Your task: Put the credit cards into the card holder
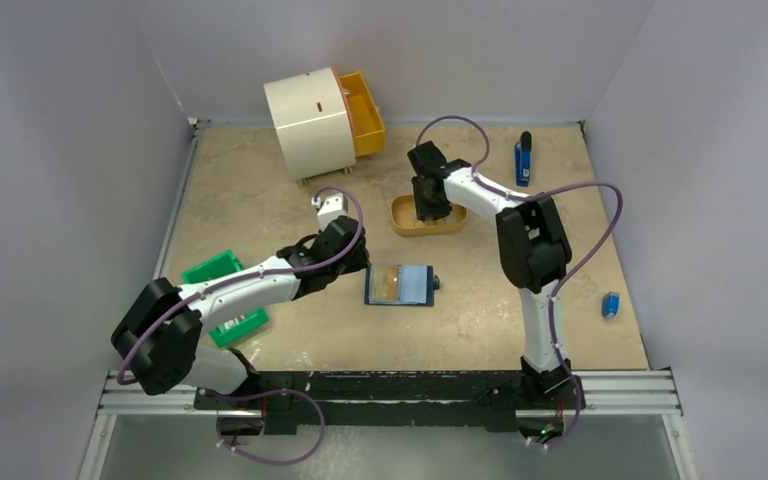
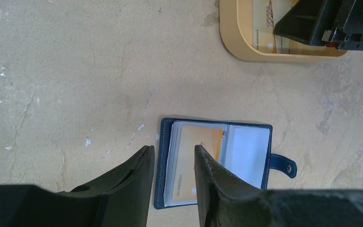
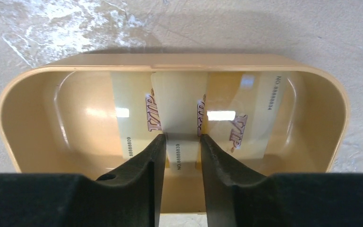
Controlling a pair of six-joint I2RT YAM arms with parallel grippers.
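Observation:
In the right wrist view, gold-and-cream cards lie in the tan tray [image 3: 33, 101]: a left card [image 3: 134, 111], a middle card [image 3: 182, 106] and a right card [image 3: 269, 113]. My right gripper is part open, its fingertips at either side of the middle card; whether they touch it I cannot tell. The card holder [image 2: 246, 151] lies spread on the table, dark blue with clear sleeves, a gold card [image 2: 191, 165] showing in its left side. My left gripper hangs part open above the holder's left edge, with nothing seen held.
A white drum-shaped box [image 1: 310, 125] with an orange drawer stands at the back. The green container [image 1: 215, 267] is partly under my left arm. Blue objects, a long one [image 1: 523, 160] and a small one [image 1: 610, 305], lie at the right. Table right of the holder is clear.

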